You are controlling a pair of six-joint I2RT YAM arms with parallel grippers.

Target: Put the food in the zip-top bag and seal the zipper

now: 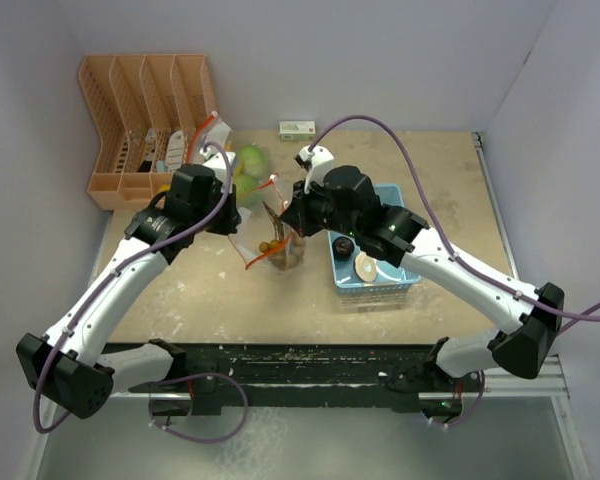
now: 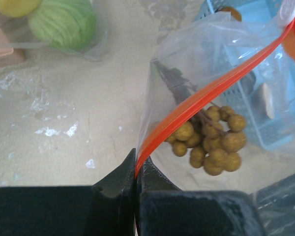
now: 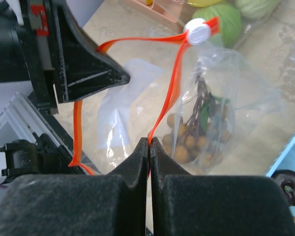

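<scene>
The clear zip top bag [image 1: 250, 230] has an orange-red zipper rim and hangs between my two grippers, its mouth spread apart. Inside lies a bunch of round brown-yellow fruit with dark stems, seen through the film [image 3: 189, 145] in the right wrist view. My left gripper is shut on the orange rim [image 2: 196, 103], which runs up from its fingertips. The right gripper is likewise shut on the rim [image 3: 172, 93]. A white round zipper end [image 3: 197, 32] shows at the rim's far corner.
At the right, a blue basket [image 1: 345, 270] holds a dark round item [image 1: 343, 248] and a pale oval one [image 1: 365, 266]. Behind the bag sits another bag with green produce [image 1: 252, 160]. A tan divided rack [image 1: 130, 75] stands back left; the front table is clear.
</scene>
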